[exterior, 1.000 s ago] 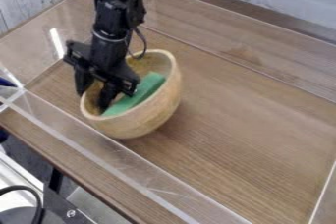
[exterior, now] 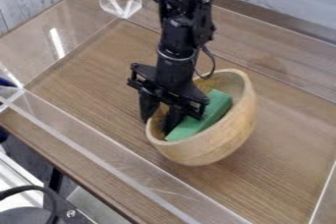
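Observation:
My black gripper point(exterior: 175, 102) reaches down from the top centre into a wooden bowl point(exterior: 207, 145), over its left side. A green object point(exterior: 199, 118) lies inside the bowl, just right of my fingers. The bowl is tilted. My fingertips are dark and partly hidden by the bowl, so I cannot tell whether they are shut on anything.
The wooden table point(exterior: 83, 83) has bare room left and right of the bowl. A clear container point(exterior: 118, 0) is at the back left. A black cable point(exterior: 39, 196) is at the lower left, and a pale wall runs along the back right.
My gripper and the bowl have moved right across the table, from left of centre to centre-right. The bowl still holds the green object.

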